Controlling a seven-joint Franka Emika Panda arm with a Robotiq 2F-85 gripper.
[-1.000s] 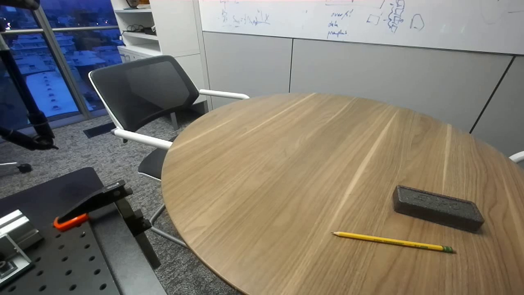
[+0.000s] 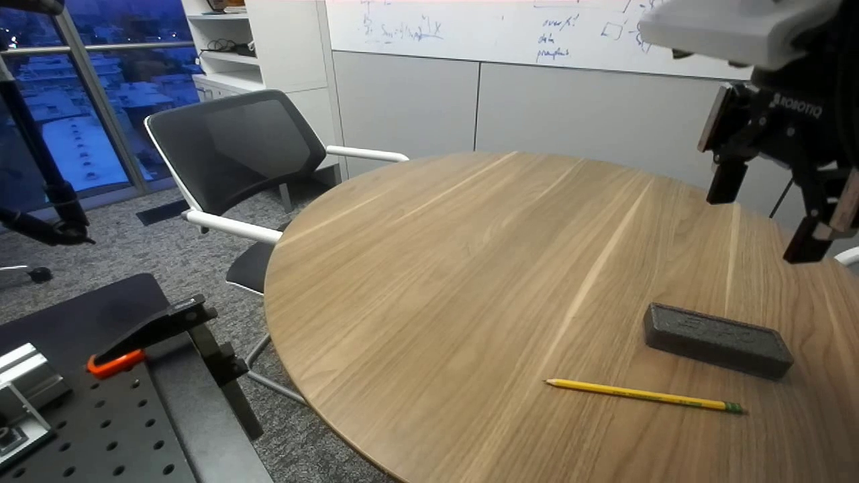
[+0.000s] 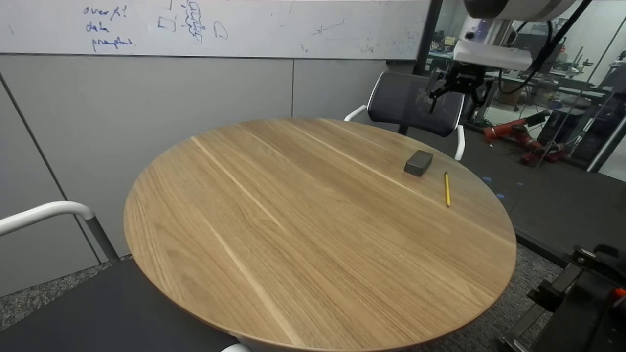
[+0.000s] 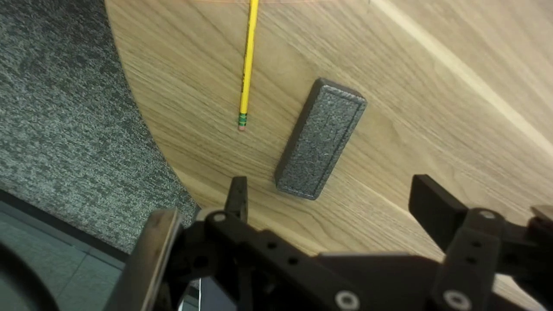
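A dark grey, rough-faced block (image 2: 717, 339), shaped like a whiteboard eraser, lies flat on the round wooden table (image 2: 451, 265). Beside it, apart, rests a yellow pencil (image 2: 644, 394) with a green band at its eraser end. My gripper (image 2: 761, 221) hangs above the table, clear of both things. In the wrist view its fingertips (image 4: 236, 194) are spread wide, and the block (image 4: 321, 140) shows ahead of the gap with the pencil (image 4: 247, 67) off to its left. Nothing is between the fingers. In exterior view 2 the block (image 3: 418, 162) and pencil (image 3: 447, 189) sit near the table's right side.
Most of the tabletop is bare. A mesh-backed chair (image 2: 241, 145) stands at its left in exterior view 1, another chair (image 3: 411, 102) behind it in exterior view 2. A dark perforated bench (image 2: 105, 426) with a clamp stands at lower left.
The arm and open gripper have come into exterior view 1 at the upper right, where neither showed a second ago. Block and pencil lie unmoved.
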